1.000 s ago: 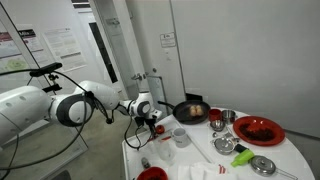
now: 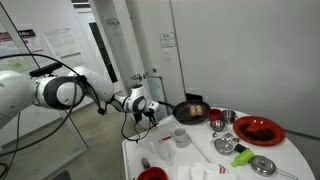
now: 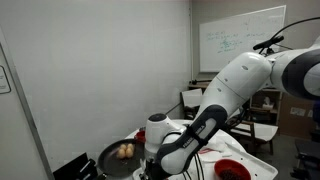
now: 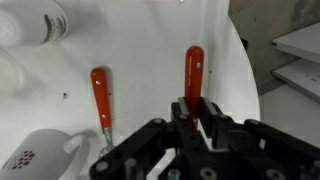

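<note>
In the wrist view, a red-handled utensil (image 4: 193, 72) points out from between the fingertips of my gripper, which is shut on it; the utensil's other end is hidden by the gripper. Left of it on the white tabletop lies a second red-handled utensil (image 4: 101, 92) with a metal end, apart from the gripper. In exterior view 1 the gripper (image 2: 145, 110) is over the table's left end, too small to show its fingers clearly. Exterior view 2 has the arm's white and black wrist (image 3: 172, 147) at its lower middle.
A white mug (image 4: 42, 153) lies close on the wrist view's left. Along the table are a dark pan (image 2: 190, 111) holding food, a red bowl (image 2: 152, 174), a red-filled pan (image 2: 258, 130), a lidded pot (image 2: 263, 165) and a green object (image 2: 243, 157). The table edge is near the gripper.
The arm has shifted a little to the left in exterior view 1, with the gripper still over the table's left end. The tableware looks unmoved.
</note>
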